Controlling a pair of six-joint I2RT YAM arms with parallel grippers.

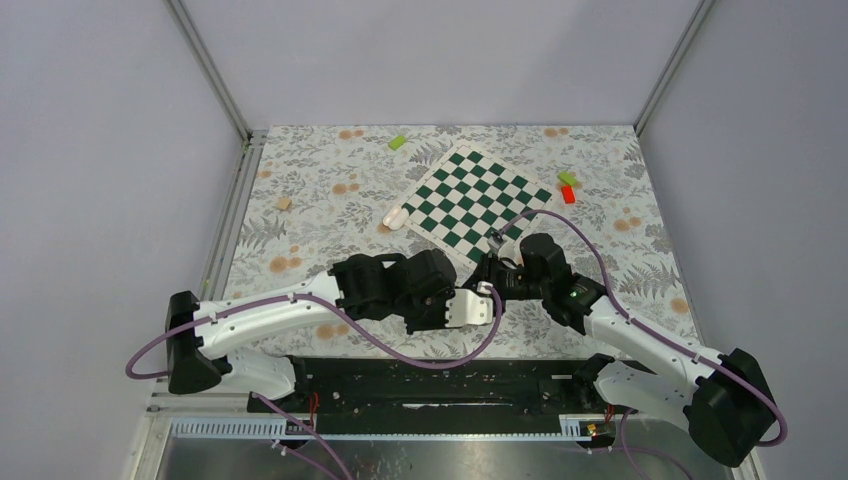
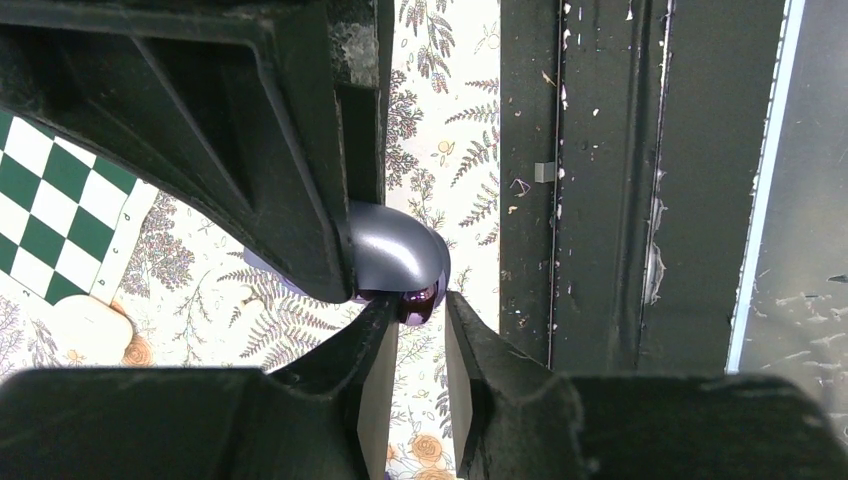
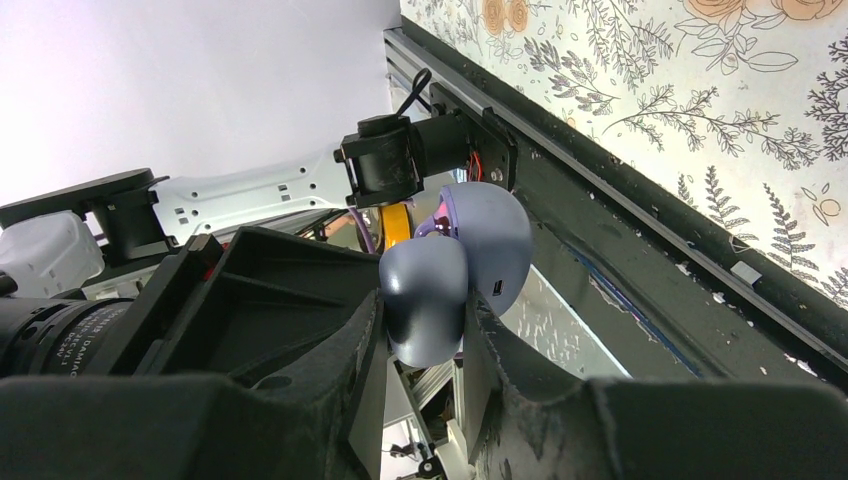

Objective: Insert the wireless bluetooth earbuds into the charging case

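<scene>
The charging case (image 3: 498, 240), grey-blue and rounded with a lavender inside, stands open in the right wrist view. My right gripper has its fingers on either side of one half of the case, gripping it above the table. In the left wrist view, a glossy dark purple earbud (image 2: 418, 303) sits at the open edge of the case. My left gripper has its fingertips parted around that earbud. Whether they press on it cannot be told. From the top view, both grippers meet near the front middle, with the case mostly hidden.
A green-and-white checkered board (image 1: 478, 200) lies behind the arms, a white rounded object (image 1: 395, 217) at its left corner. Green blocks (image 1: 397, 142), a red block (image 1: 568, 195) and a tan block (image 1: 284, 203) lie farther off. Left and right table areas are largely clear.
</scene>
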